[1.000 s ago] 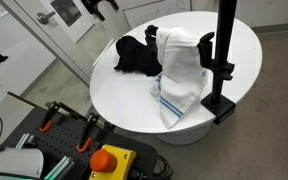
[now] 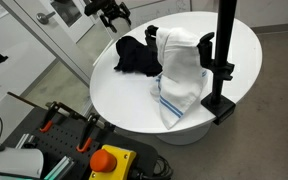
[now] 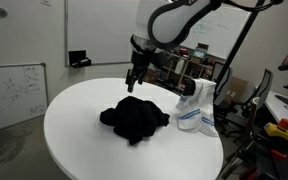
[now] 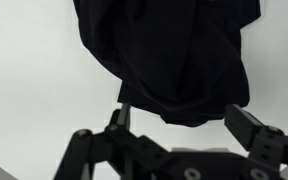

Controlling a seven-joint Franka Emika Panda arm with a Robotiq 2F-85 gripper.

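A black cloth lies crumpled on the white round table. In exterior view 1 the same cloth is left of a white towel with blue stripes. My gripper is above the table, over the far side of the cloth. From the wrist the cloth fills the upper middle, its near edge reaching between the spread fingers. The fingers stand open and grip nothing. How high the fingertips are above the cloth is hard to tell.
The white towel hangs over a dark object whose shape is mostly hidden. A black post rises by the table's right side in exterior view 1. A red button on a yellow box is in the foreground. The table's near part is bare.
In exterior view 1 my gripper has come a little lower and to the right, closer to the black cloth. The cloth and the towel look unmoved.
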